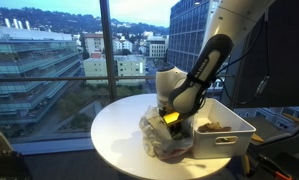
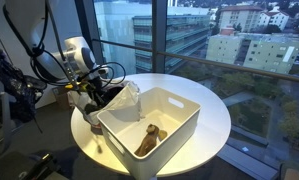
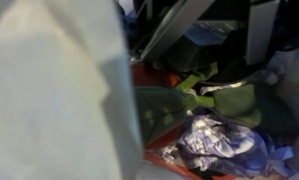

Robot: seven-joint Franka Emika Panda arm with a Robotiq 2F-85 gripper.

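A translucent white plastic bag (image 1: 159, 150) stands on the round white table (image 1: 114, 125), next to a white bin. My gripper (image 1: 172, 120) points down at the bag's mouth, its tips hidden there in both exterior views. In the wrist view, two grey fingers (image 3: 260, 30) stand some way apart at the top. Dark shapes fill the space between them, and whether anything is held is unclear. Below lie a crumpled purple-and-white wrapper (image 3: 219, 147) and a dark green item (image 3: 254, 108), with red showing underneath. The bag's pale wall (image 3: 54, 95) covers the left side.
The white bin (image 2: 174, 148) holds a brown plush-looking thing (image 2: 147, 140) and has free floor around it. Its wall rises right beside the bag. Bare tabletop (image 2: 214, 120) lies beyond the bin, and large windows stand behind the table.
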